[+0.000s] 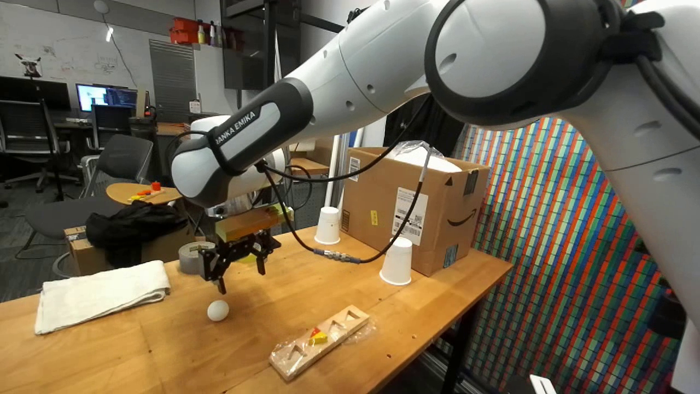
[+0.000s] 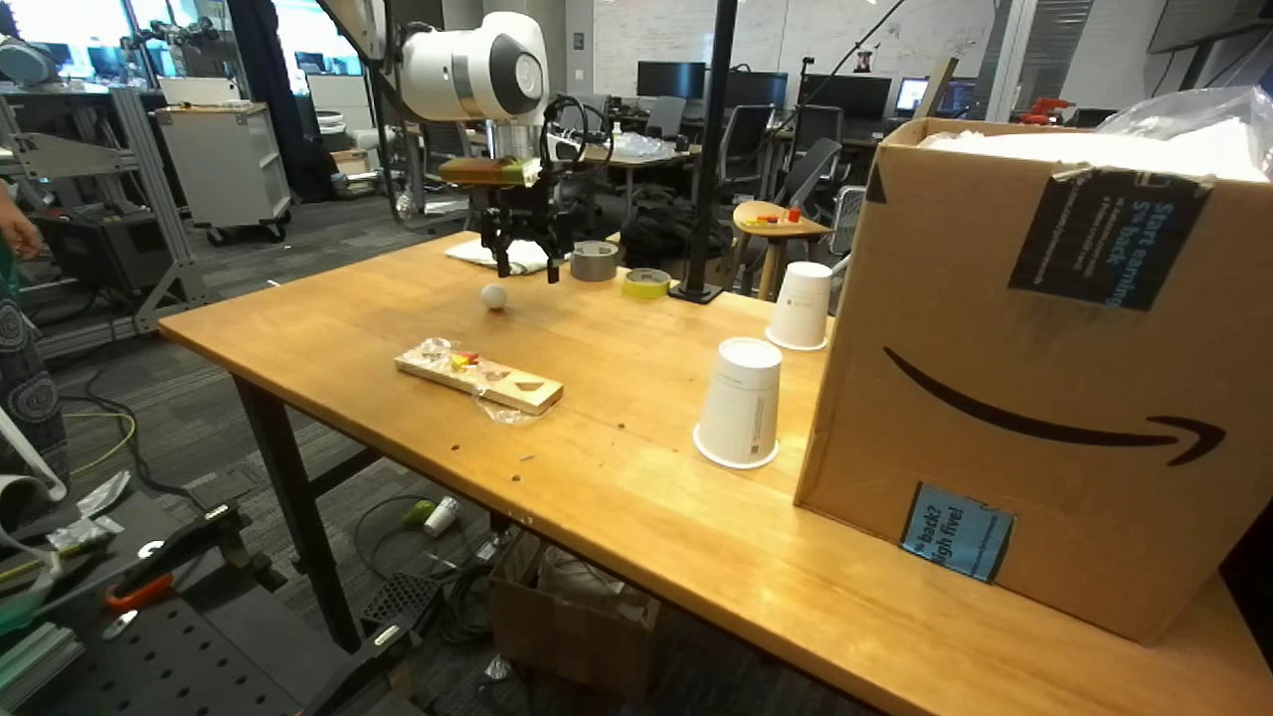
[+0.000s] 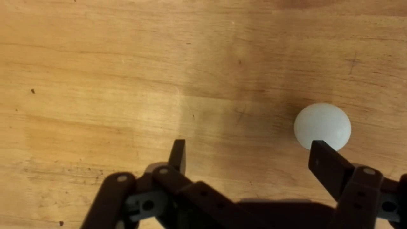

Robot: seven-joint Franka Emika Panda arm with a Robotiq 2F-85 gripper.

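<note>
A white ball [image 1: 217, 311] rests on the bare wooden table [image 1: 164, 348]. In the wrist view the ball [image 3: 322, 124] lies to the right, its lower edge partly covered by the tip of the right-hand finger [image 3: 328, 164]. My gripper is open, with only tabletop visible between its fingers. From the outside, the gripper [image 1: 241, 279] hangs above the table, raised over the ball's level and apart from it. The second exterior view also has the gripper [image 2: 527, 272] just above the ball [image 2: 494, 297].
A wooden shape board [image 1: 319, 341] with plastic wrap lies nearer the front. Two white cups [image 1: 396, 261] stand upside down by a large cardboard box [image 1: 420, 203]. Beyond the gripper are a folded white towel [image 1: 101, 295], grey tape [image 2: 593, 262] and yellow tape [image 2: 645, 282].
</note>
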